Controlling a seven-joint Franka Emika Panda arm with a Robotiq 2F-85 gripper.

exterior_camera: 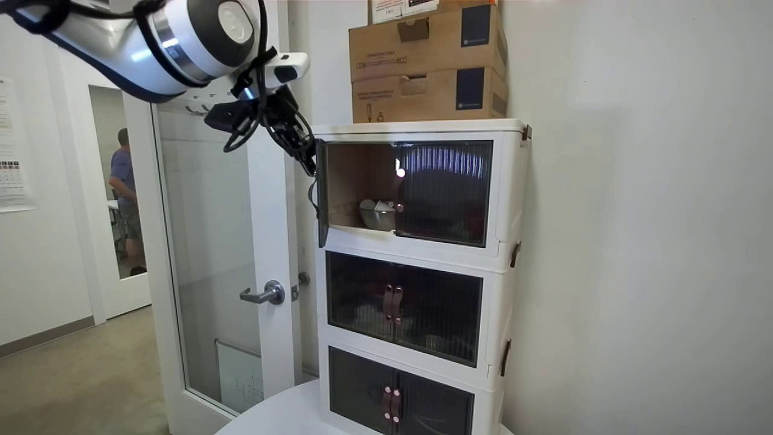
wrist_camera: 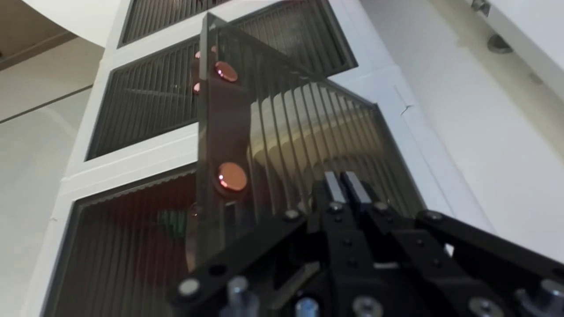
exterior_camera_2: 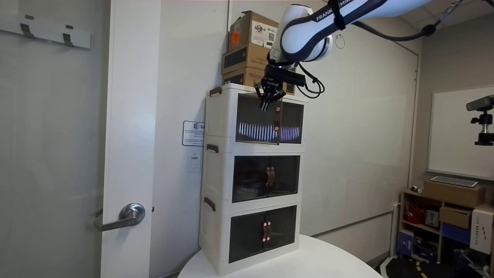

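Observation:
The left door [exterior_camera: 322, 192] of the top cabinet compartment stands ajar, swung outward. Its ribbed dark panel [wrist_camera: 317, 137] and brown strap handle with copper studs [wrist_camera: 232, 177] fill much of the wrist view. My gripper is shut, its fingertips close together, and nothing shows between them. It sits by the upper outer side of that door, away from the handle; whether it touches the panel I cannot tell. In the second exterior view, the gripper [exterior_camera_2: 264, 107] overlaps the door's upper part. The right door [exterior_camera: 445, 192] is closed. Inside the open side is a bowl [exterior_camera: 378, 217].
Cardboard boxes [exterior_camera: 424, 61] are stacked on the cabinet. Two lower compartments [exterior_camera: 402, 308] have closed doors. The cabinet stands on a round white table [exterior_camera_2: 324, 259]. A room door with a lever handle [exterior_camera: 264, 293] is to the left in the first exterior view.

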